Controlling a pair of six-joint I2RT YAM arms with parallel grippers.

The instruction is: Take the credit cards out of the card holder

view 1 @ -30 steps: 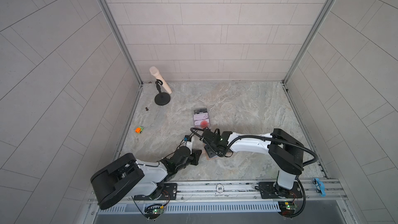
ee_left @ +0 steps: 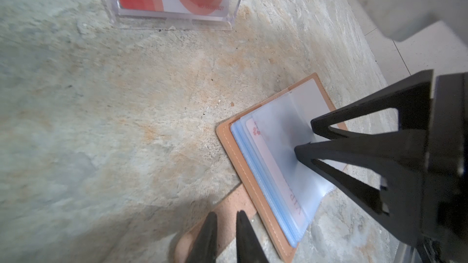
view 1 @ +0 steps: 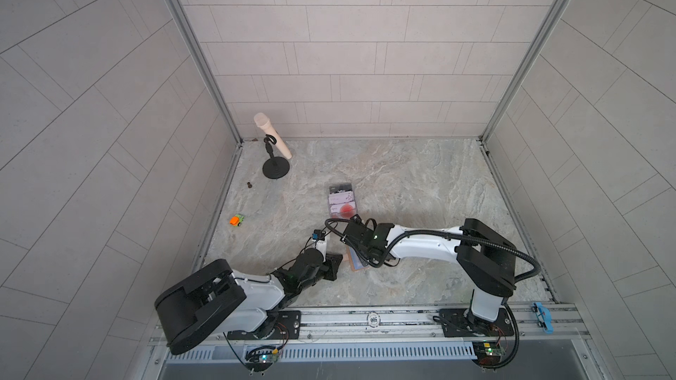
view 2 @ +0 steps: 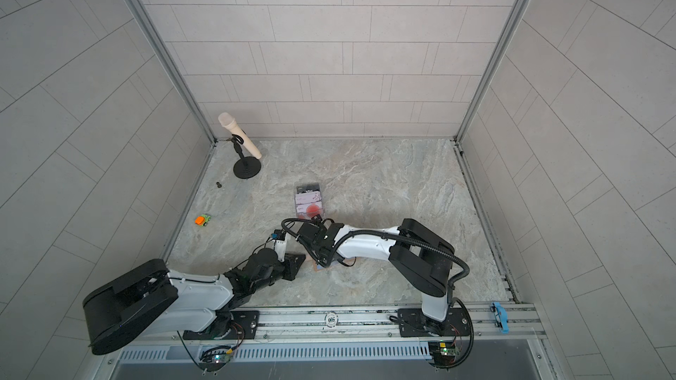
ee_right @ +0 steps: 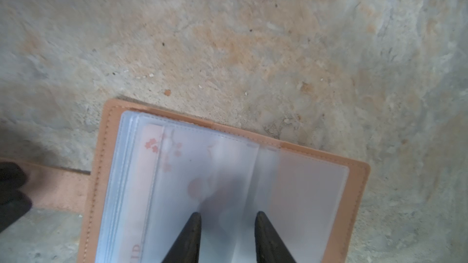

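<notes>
The tan card holder (ee_right: 359, 185) lies open on the stone table, its clear sleeves (ee_right: 204, 160) showing pale contents with reddish marks. My right gripper is over the sleeves, its fingertips a little apart, with a sleeve crease between them. Whether it pinches any plastic cannot be made out. A tan strap (ee_left: 233, 214) runs out from the holder's left side. Over this strap stands my left gripper, a narrow gap between its fingertips. No card is visible outside the holder near either gripper. From above, the right arm hides much of the holder.
A clear box (view 1: 342, 200) with a red-circled print lies just behind the holder. Farther left are a microphone on a black stand (view 1: 275, 166), a small orange-green toy (view 1: 236, 220) and a tiny dark object (view 1: 249, 185). The right side of the table is clear.
The dark patch seen at the holder beside my right gripper is gone; a pale bluish sleeve shows there now. My right gripper has shifted slightly, while the left arm looks still.
</notes>
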